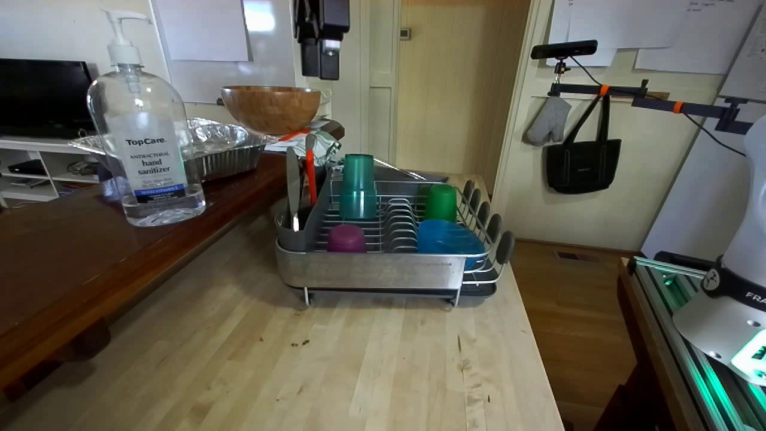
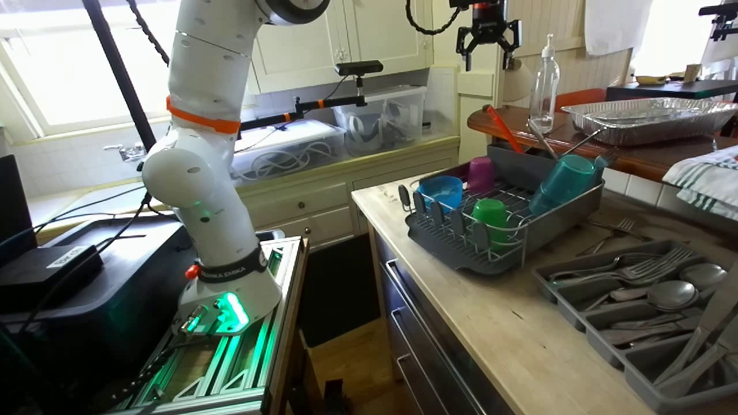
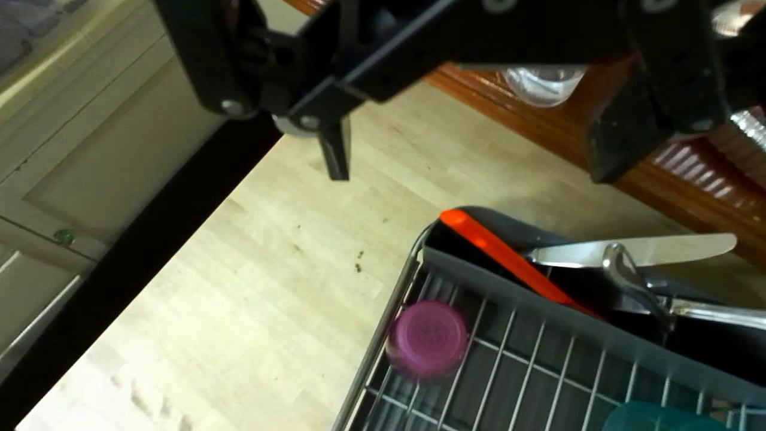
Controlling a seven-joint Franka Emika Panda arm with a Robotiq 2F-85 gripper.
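Observation:
High over the counter, my gripper (image 2: 489,62) is open with nothing between its fingers. In the wrist view the spread fingers of my gripper hang above bare counter and the cutlery caddy's end of the rack. The metal dish rack (image 1: 373,270) holds an upturned purple cup (image 3: 431,337), a green cup (image 2: 490,213), a blue bowl-like piece (image 1: 449,238) and a tall teal cup (image 1: 358,188). Its grey caddy (image 3: 502,284) carries an orange-handled utensil (image 3: 495,251), a knife (image 3: 639,251) and other utensils. The gripper touches none of these.
A cutlery tray (image 2: 588,314) lies beside the rack on the counter. The raised brown table (image 1: 237,201) alongside bears a sanitizer bottle (image 1: 147,151), a foil pan (image 2: 650,123) and a wooden bowl (image 1: 270,108). Counter (image 1: 388,359) in front of the rack is clear.

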